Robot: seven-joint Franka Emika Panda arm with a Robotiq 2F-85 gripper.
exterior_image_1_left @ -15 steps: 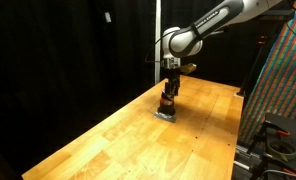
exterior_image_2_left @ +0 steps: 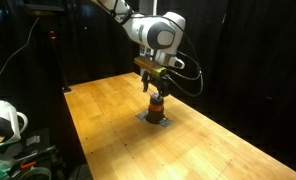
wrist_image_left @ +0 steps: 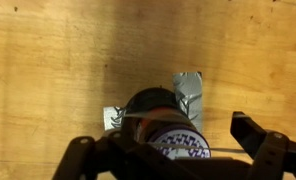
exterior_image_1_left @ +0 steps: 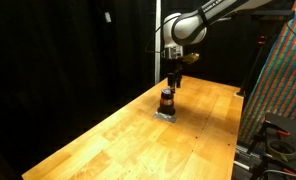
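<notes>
A dark, round object with an orange-brown band (exterior_image_1_left: 166,102) stands upright on the wooden table, silver tape (exterior_image_1_left: 165,117) at its base. Seen from above in the wrist view, its top shows a pale, patterned round face (wrist_image_left: 180,144), partly covered by the gripper's dark parts. My gripper (exterior_image_2_left: 154,91) points down just above the object, close to its top. Its two black fingers stand wide apart in the wrist view, the right finger (wrist_image_left: 254,134) clear of the object. Nothing appears clamped between them. Whether a fingertip touches the object's top cannot be told.
Bare wooden tabletop (exterior_image_1_left: 103,145) surrounds the object on all sides. Silver tape strips (wrist_image_left: 189,94) lie flat on the wood beside it. Black curtains hang behind the table. A dark stand with cables (exterior_image_1_left: 280,145) is beyond the right edge.
In exterior view 1 the gripper has risen slightly, staying over the object. The object looks more upright and uncovered; its base stays in the same place.
</notes>
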